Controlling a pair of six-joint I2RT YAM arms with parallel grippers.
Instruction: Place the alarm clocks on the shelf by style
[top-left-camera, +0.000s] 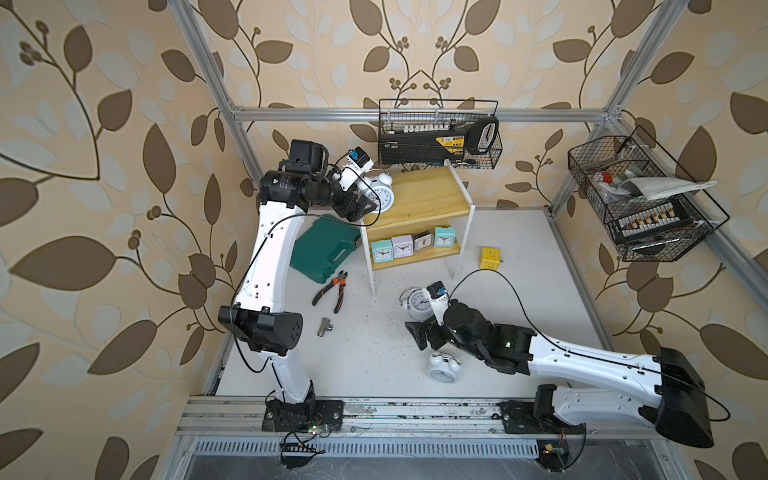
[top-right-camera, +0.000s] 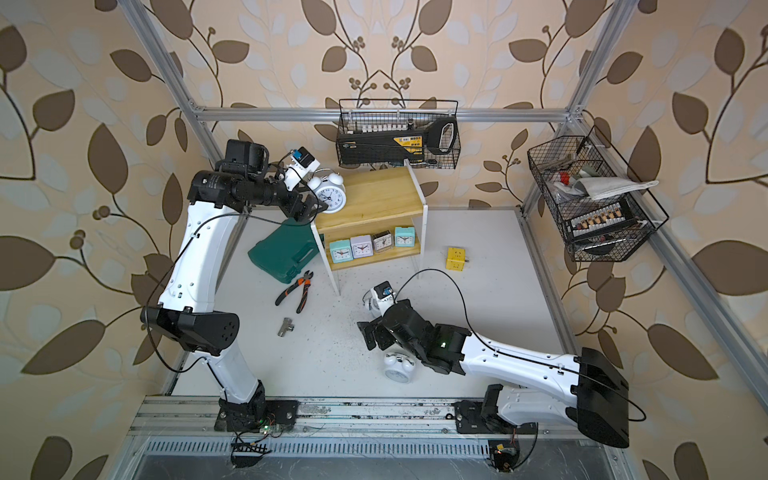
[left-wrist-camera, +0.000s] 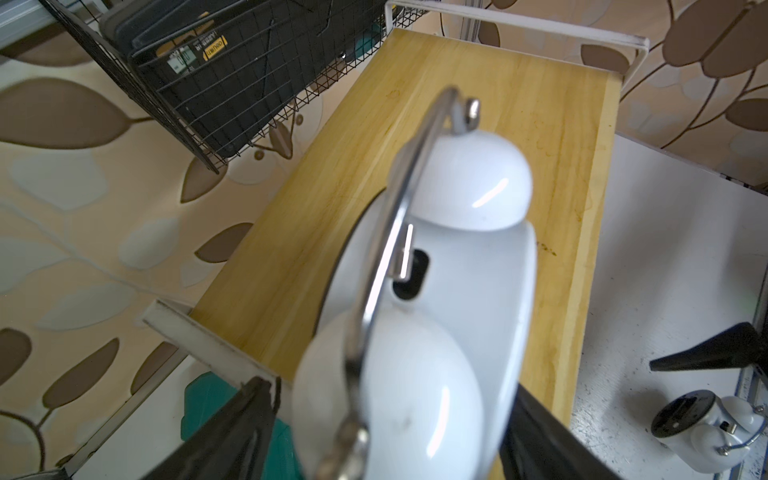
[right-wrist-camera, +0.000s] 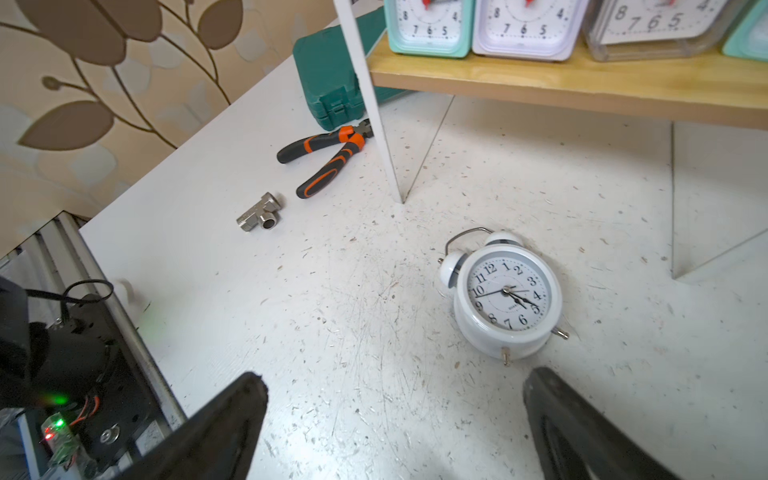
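Observation:
A white twin-bell clock (top-right-camera: 330, 197) stands at the left end of the shelf's top board (top-left-camera: 420, 192). My left gripper (top-left-camera: 361, 206) is around that clock, its fingers blurred in the left wrist view; whether they touch it is unclear. The lower board holds several small square clocks, mint (top-left-camera: 382, 251), lilac (top-left-camera: 401, 247) and brown (top-left-camera: 423, 241). My right gripper stands open above the table, short of a white twin-bell clock (right-wrist-camera: 509, 292) lying face up before the shelf. Another white bell clock (top-right-camera: 398, 367) stands near the table's front edge.
A green case (top-left-camera: 316, 248), pliers (right-wrist-camera: 324, 164) and a metal fitting (right-wrist-camera: 260, 214) lie left of the shelf. A yellow block (top-left-camera: 490, 258) is to its right. Wire baskets (top-left-camera: 640, 200) hang on the frame. The top board's right part is clear.

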